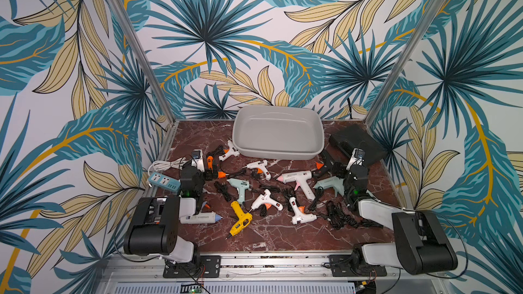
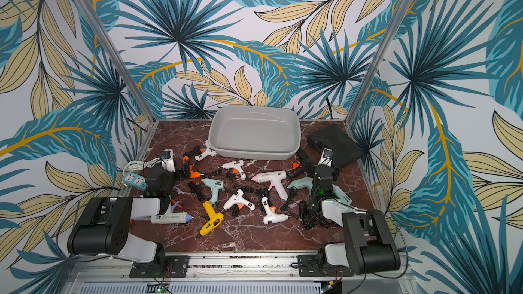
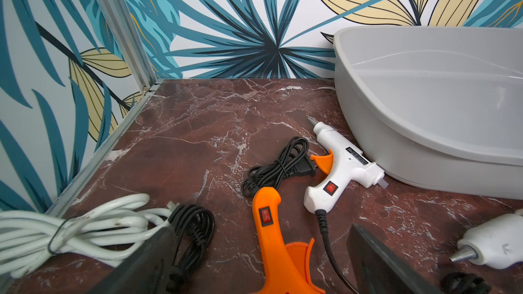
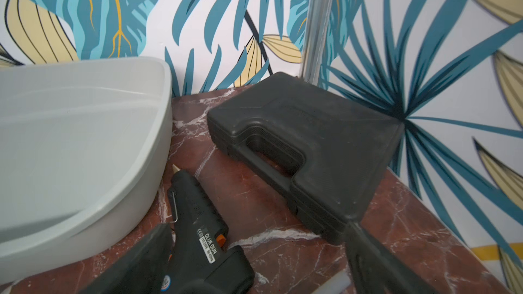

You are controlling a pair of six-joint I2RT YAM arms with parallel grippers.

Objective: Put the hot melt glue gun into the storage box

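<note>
An empty grey storage box stands at the back centre. Glue guns lie spread in front of it: a yellow one, white ones, a pink-tipped one, mint ones, an orange one and a black one. My left gripper stands open above the orange gun, left of the box, nothing held. My right gripper stands open over the black gun's area, right of the box, nothing held.
A black case lies at the back right. A power strip with a white cable is at the left edge. Black cables crowd the front right. The back left corner of the table is clear.
</note>
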